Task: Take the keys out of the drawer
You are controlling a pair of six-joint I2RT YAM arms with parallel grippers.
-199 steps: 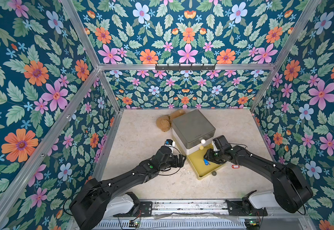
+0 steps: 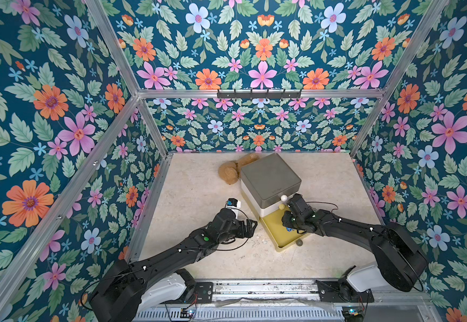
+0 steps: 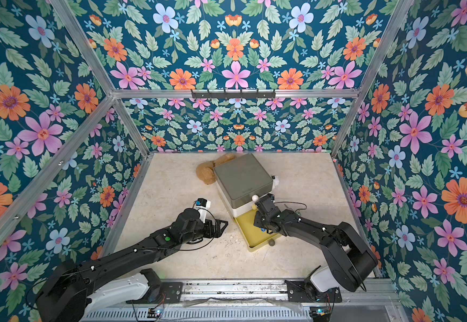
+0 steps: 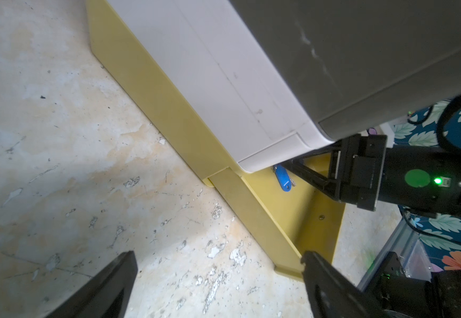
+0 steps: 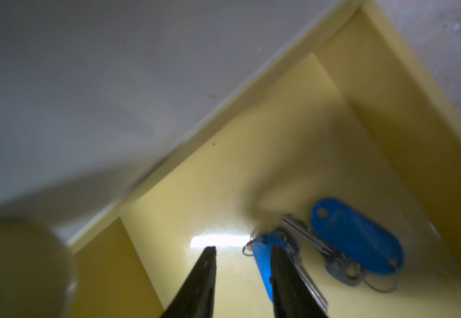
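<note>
The yellow drawer (image 2: 277,236) is pulled out from under the white-and-grey box (image 2: 270,177). Two sets of keys with blue tags lie on its floor in the right wrist view: one blue tag (image 5: 356,235) is in full sight, the other blue tag (image 5: 262,258) is partly covered by a finger. My right gripper reaches down into the drawer, its fingers apart; the second tag is at its fingertips, and whether it sits between them is hard to tell. Left of the drawer, over bare table, my left gripper is open with nothing between its fingers.
White (image 2: 283,198) and yellow (image 2: 282,206) round knobs jut from the box front near my right gripper. A grey knob (image 2: 299,242) is at the drawer's front. A brown plush toy (image 2: 228,172) lies behind the box. Table left of the drawer is clear.
My right gripper has moved left and further over the keys in the drawer. A red tag seen right of the drawer is now hidden by the right arm. The left arm has shifted slightly left.
</note>
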